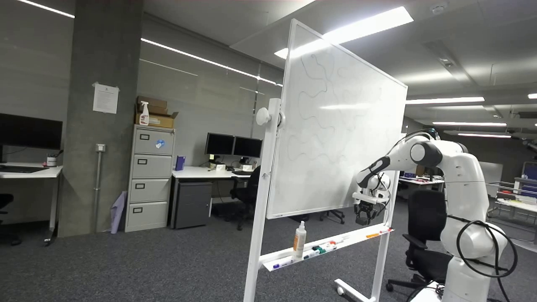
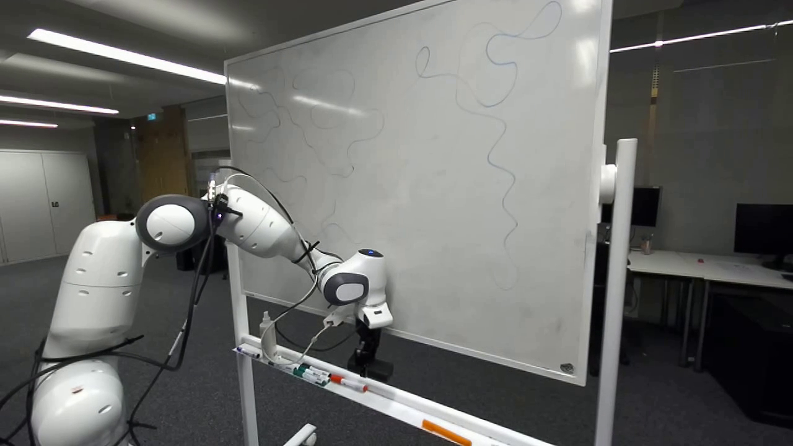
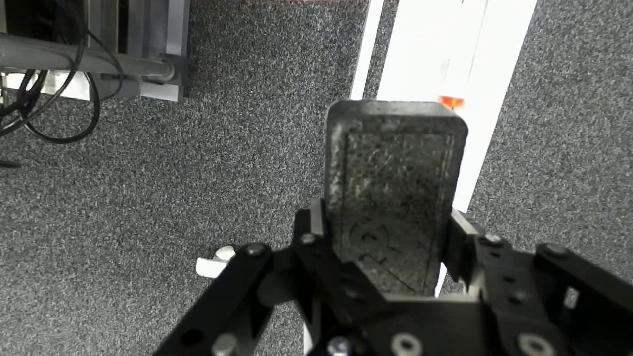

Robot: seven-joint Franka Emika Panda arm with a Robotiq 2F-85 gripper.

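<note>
In the wrist view a dark, worn rectangular block (image 3: 394,184), likely a whiteboard eraser, is pinched between the fingers of my gripper. The same dark block (image 2: 377,369) shows below the hand in exterior view 2, above the pen tray (image 2: 405,409) and apart from it. Exterior view 1 has the gripper (image 1: 366,214) near the lower right edge of the whiteboard (image 1: 337,131). Faint wavy pen lines cover the upper parts of the board, and a clearer blue line (image 2: 509,178) runs down it in exterior view 2.
Several markers (image 2: 312,374) and a spray bottle (image 1: 299,240) stand or lie on the tray, with an orange marker (image 2: 446,432) toward one end. The board's upright post (image 2: 617,290) rises beside it. An office chair (image 1: 428,226) is behind the arm.
</note>
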